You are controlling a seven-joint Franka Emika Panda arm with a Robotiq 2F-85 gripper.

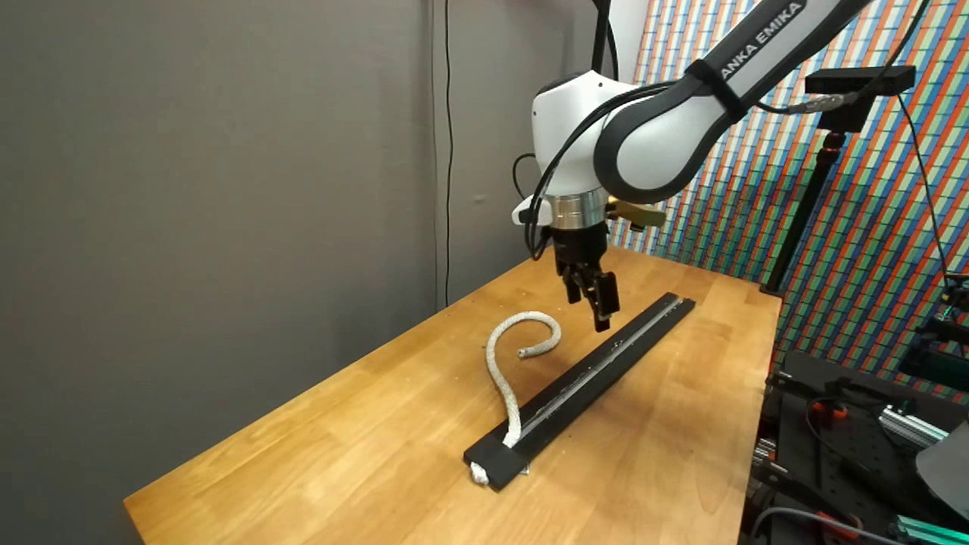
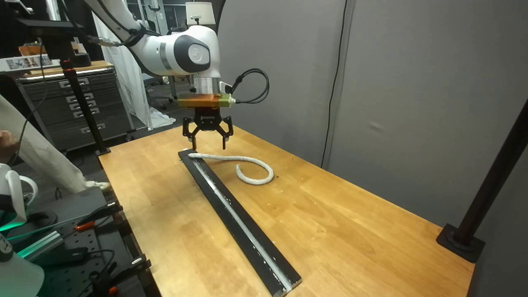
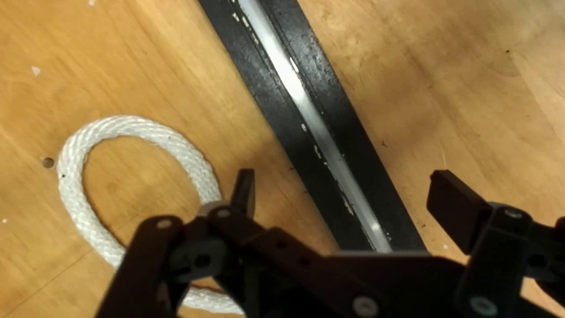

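Observation:
A white braided rope lies curled on the wooden table, one end held at the near end of a long black channel in exterior view 1. Its free end hooks round in a loop, outside the channel. Along the channel runs a shiny bare strip. Above the table, over the area of the rope and channel, hangs my gripper, open and empty. In the wrist view the rope curls on the left, partly hidden by a finger, and the channel passes between the fingers' sides.
The wooden table is mostly clear around the channel. A black post on a base stands at one table corner. A grey wall borders one long side; equipment sits beyond the opposite edge.

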